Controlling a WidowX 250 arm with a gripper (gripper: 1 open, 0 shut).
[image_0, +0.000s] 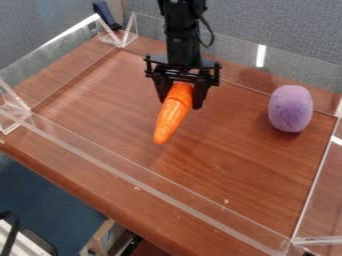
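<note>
The black gripper (181, 88) hangs from the top centre over the wooden table. Between its two fingers is an orange carrot (171, 119), its tip pointing down toward the viewer; the gripper appears shut on it. Whether the carrot rests on the table or hangs just above it, I cannot tell. A purple eggplant-like object (290, 108) lies on the right side of the table, apart from the gripper.
Clear plastic walls (241, 55) edge the wooden table (107, 95) on several sides. The left and front of the surface are free. A dark blue object (107, 14) is outside at the back left.
</note>
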